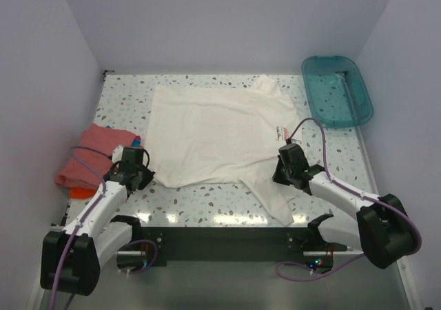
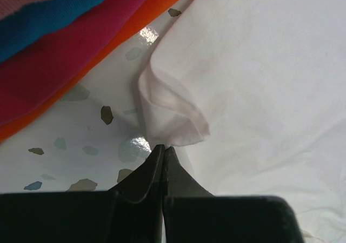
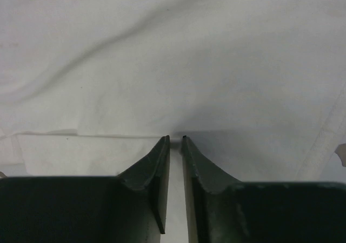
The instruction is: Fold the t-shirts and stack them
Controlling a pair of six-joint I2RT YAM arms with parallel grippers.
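Observation:
A white t-shirt lies spread over the middle of the table, its small printed mark partly behind the right arm. My left gripper is shut on a bunched edge of it at the front left, beside the folded pile. Over the shirt's front right part, my right gripper points down at the cloth. A narrow gap shows between its fingertips, at a crease in the fabric; whether they touch the cloth is hard to tell. One sleeve hangs toward the table's front edge.
A pile of folded shirts, coral on top with blue, pink and orange below, sits at the left beside my left arm. An empty teal bin stands at the back right. Bare speckled table runs along the front.

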